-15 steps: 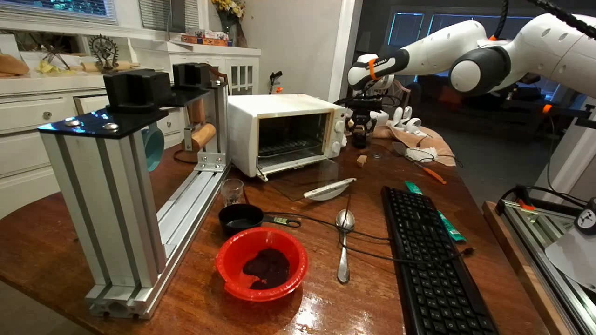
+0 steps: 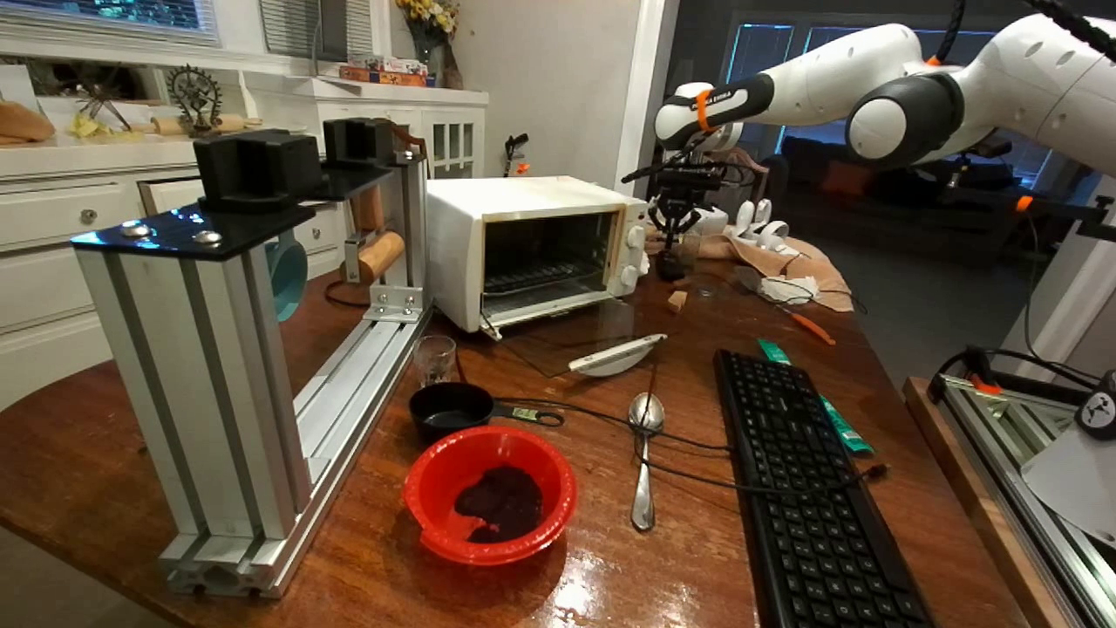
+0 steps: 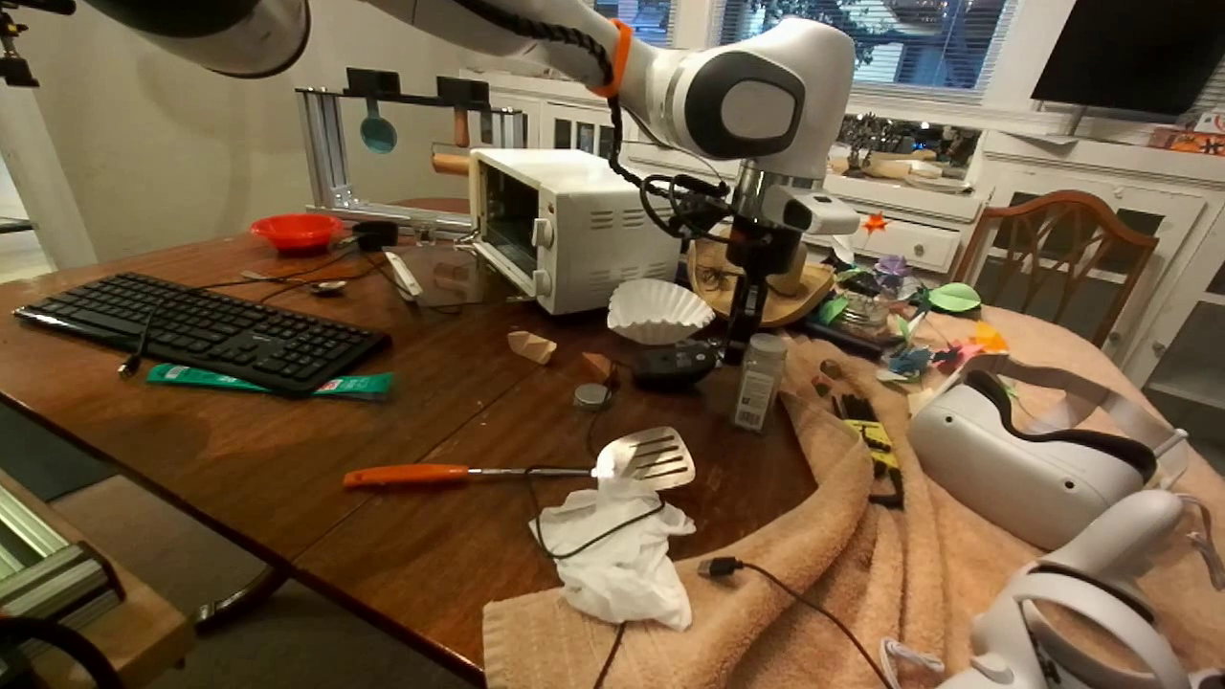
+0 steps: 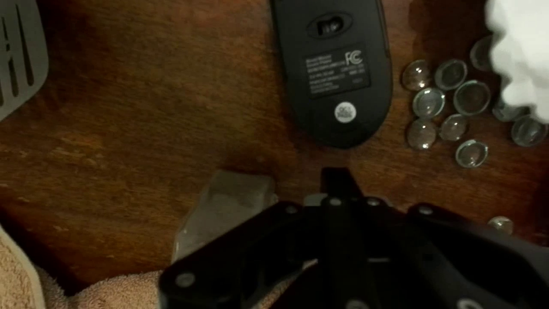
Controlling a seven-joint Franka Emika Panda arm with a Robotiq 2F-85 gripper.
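My gripper is shut in the wrist view, with nothing visible between its fingers. Just beyond the fingertips lies a black computer mouse (image 4: 337,77), turned underside up, with its label showing. A clear bottle (image 4: 221,206) stands left of the fingers, partly hidden by the gripper body. In exterior view 2 the gripper (image 3: 737,348) points down behind the bottle (image 3: 758,385), to the right of the mouse (image 3: 675,366). Several clear glass beads (image 4: 428,103) lie right of the mouse, beside a white fluted paper cup (image 4: 525,51).
The white toaster oven (image 3: 574,218) stands behind the mouse. A spatula (image 3: 425,475), a crumpled white cloth (image 3: 620,551) and a peach towel (image 3: 804,540) lie nearer. A headset (image 3: 1034,448) rests on the towel. The keyboard (image 2: 811,471) and red bowl (image 2: 439,481) are farther off.
In exterior view 1 the arm's wrist and gripper have shifted slightly upward and to the right. The things on the table look unmoved.
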